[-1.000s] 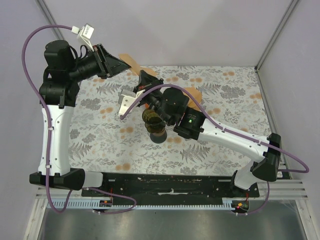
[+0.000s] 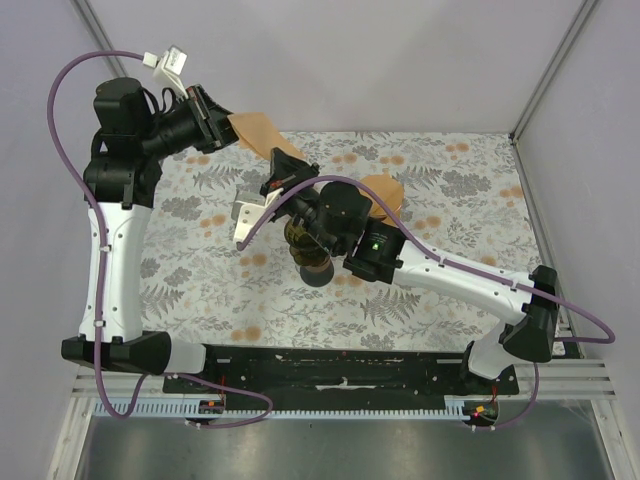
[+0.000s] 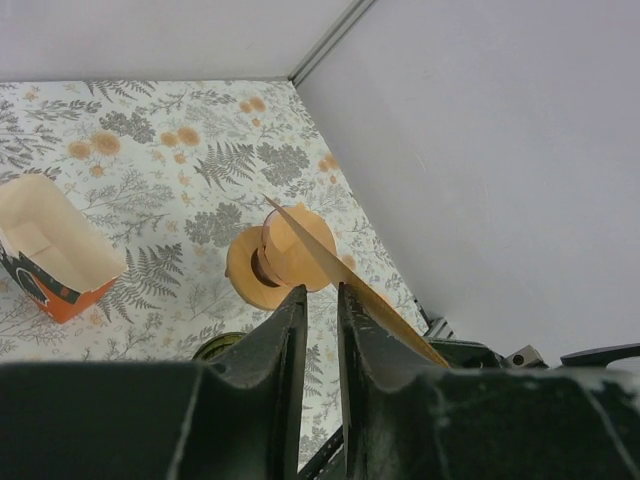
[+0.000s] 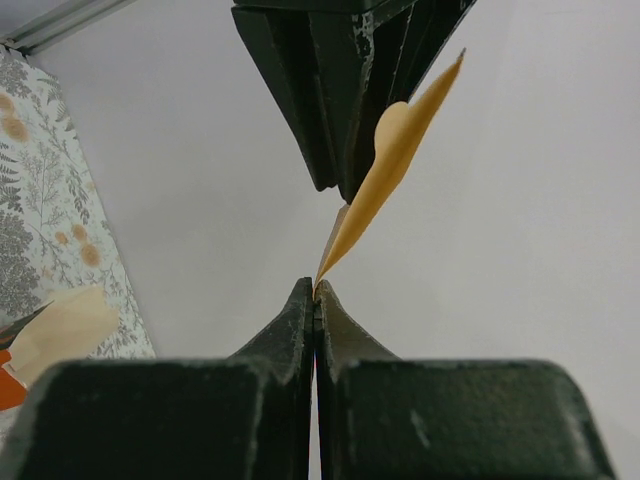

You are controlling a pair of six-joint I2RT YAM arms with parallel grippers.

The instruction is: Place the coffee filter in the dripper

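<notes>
A tan paper filter (image 2: 262, 135) is raised between my two grippers, edge-on in both wrist views. My left gripper (image 2: 217, 128) is at one end of it but not holding it; in the left wrist view the sheet (image 3: 370, 295) passes outside the fingers. My right gripper is shut at the paper's lower tip, its fingers close together in the right wrist view. The glass dripper (image 2: 305, 245) sits on a dark base on the mat, largely hidden under my right arm in the top view.
A filter box (image 3: 55, 250) stands on the patterned mat (image 2: 450, 200). An orange paper piece and a wooden ring (image 3: 250, 275) lie behind the dripper. Pale walls border the mat.
The paper between the grippers looks wider from above than about a second ago, when it appeared narrow. Both arms have shifted only slightly.
</notes>
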